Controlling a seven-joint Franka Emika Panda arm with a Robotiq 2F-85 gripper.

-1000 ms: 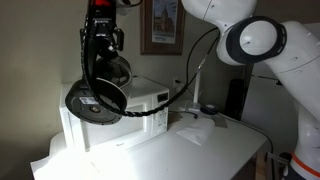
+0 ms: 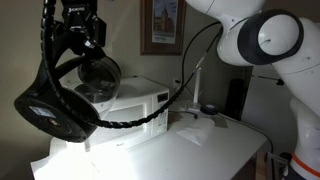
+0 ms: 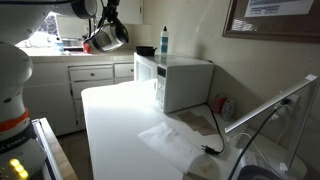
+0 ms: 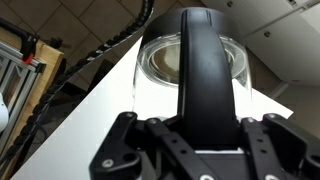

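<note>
A glass carafe [image 2: 98, 78] with a black handle and wide dark base hangs tilted in the air in front of the microwave. My gripper is shut on its black handle [image 4: 207, 75], as the wrist view shows, and the handle hides much of the glass behind it. The second exterior view has the carafe [image 3: 108, 39] at the top left, high above the table, under my gripper [image 3: 110, 16]. Whether the carafe holds anything cannot be told.
A white microwave [image 2: 136, 108] stands at the wall, and a dark pan [image 3: 145, 51] and a bottle [image 3: 164, 40] are behind it. Paper [image 3: 168, 143] lies on the white table [image 3: 115, 125], whose near part is clear. A black cable [image 2: 145, 120] loops from my arm.
In exterior view 1, the carafe and gripper have moved left, and the carafe now looks larger and more tilted. The grasp on the handle looks the same.
</note>
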